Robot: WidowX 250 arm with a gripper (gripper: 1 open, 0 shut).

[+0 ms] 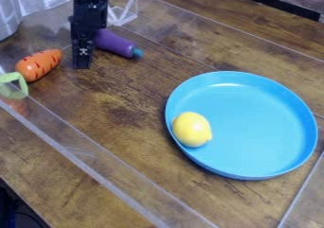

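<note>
My dark gripper (81, 60) reaches down at the upper left, its fingertips low over the wooden table, open. Just right of it lies a purple eggplant-like toy (114, 42) with a green tip. An orange carrot (38, 64) lies to its left. A yellow lemon (191, 130) rests in a blue plate (253, 118) on the right.
A green object (10, 86) is at the left edge. Clear plastic edges run along the wooden table (114, 128). The middle and upper right of the table are clear.
</note>
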